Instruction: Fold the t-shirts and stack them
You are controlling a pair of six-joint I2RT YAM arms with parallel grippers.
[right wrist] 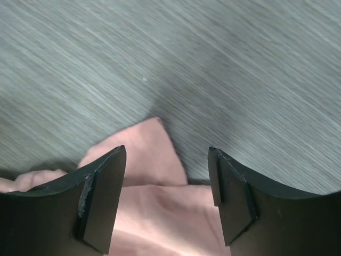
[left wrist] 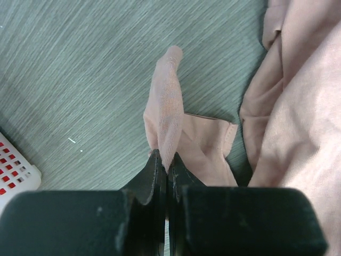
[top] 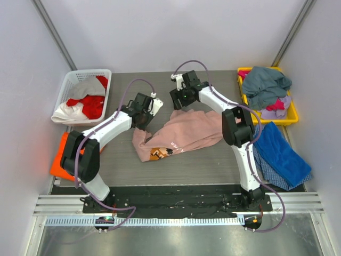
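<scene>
A pink t-shirt lies crumpled across the middle of the table, a dark and orange print showing at its lower left. In the left wrist view, my left gripper is shut on a pinched fold of the pink cloth, which sticks up past the fingertips. Over the shirt's upper edge, my right gripper stands open with its fingers apart. A pointed corner of the pink shirt shows between and beyond those fingers, not gripped.
A white basket with red and white cloth stands at the left, a yellow bin of clothes at the right. Orange cloth lies below the basket; blue folded cloth lies below the bin. Bare table shows in front of the shirt.
</scene>
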